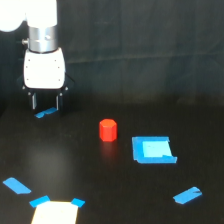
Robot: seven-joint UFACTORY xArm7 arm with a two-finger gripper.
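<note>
A red block with a hexagon-like outline rests on the dark table near the middle of the camera view. My gripper hangs at the upper left, pointing down. Its two fingers stand apart, leaving the gripper open with nothing visible between them. The block is to the right of the gripper and nearer the camera, well clear of it.
Right of the block, blue tape frames a pale square. A pale, bright patch with blue tape at its corners is cut off by the bottom edge. Loose tape strips mark the table, which is otherwise bare.
</note>
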